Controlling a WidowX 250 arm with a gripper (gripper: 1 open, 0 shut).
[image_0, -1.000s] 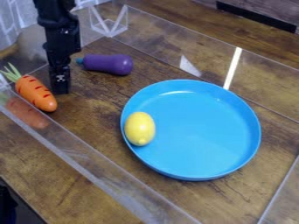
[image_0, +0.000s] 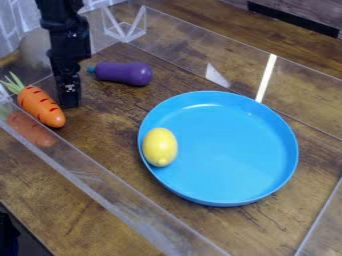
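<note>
My black gripper (image_0: 67, 78) reaches down from the top left, open, its tips low over the wooden table just behind an orange carrot (image_0: 40, 106) with green leaves. A purple eggplant (image_0: 123, 73) lies to the gripper's right. A yellow oval object (image_0: 159, 146), lemon-like, sits in the left part of a large blue plate (image_0: 230, 147).
Clear plastic walls run along the left, front, back and right of the wooden table. Bare wood lies between the eggplant and the plate and in the front left.
</note>
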